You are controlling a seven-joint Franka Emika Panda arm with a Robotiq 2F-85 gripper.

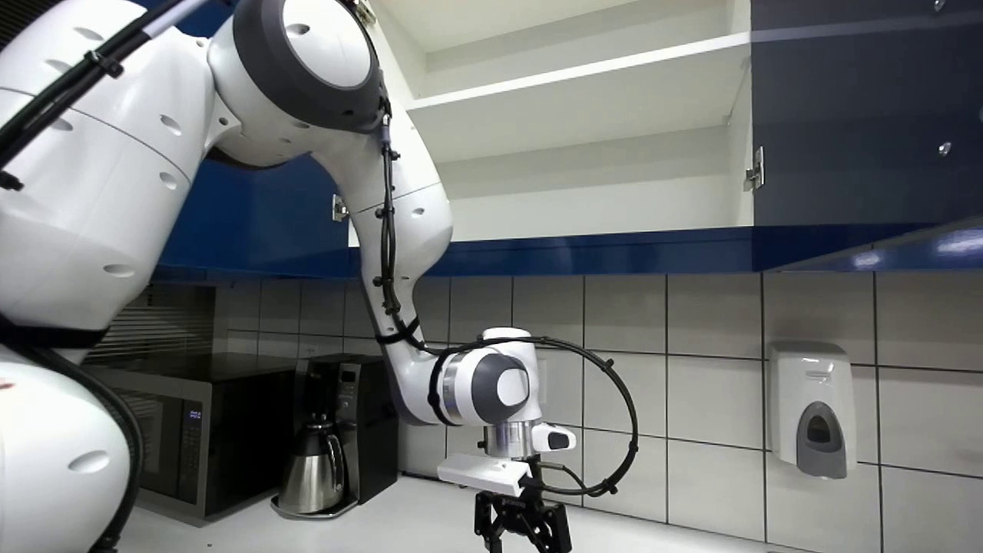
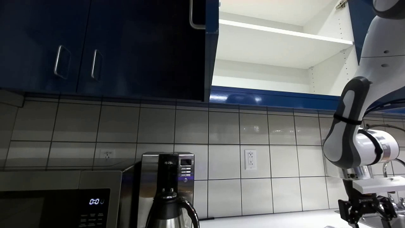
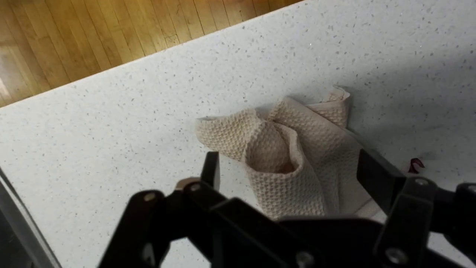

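A crumpled beige waffle-weave cloth lies on the speckled white counter in the wrist view, one fold standing up as a loop. My gripper is open, its two black fingers set wide apart with the cloth below and between them in that view. Whether the fingers touch the cloth cannot be told. In exterior view 1 the gripper hangs pointing down at the bottom edge, its fingertips cut off. Exterior view 2 has the gripper low at the right; the cloth is out of sight in both exterior views.
A small dark red scrap lies right of the cloth. The counter's edge drops to a wooden floor. A coffee maker and a microwave stand at the left. Above, an open cupboard is empty. A soap dispenser hangs on the tiles.
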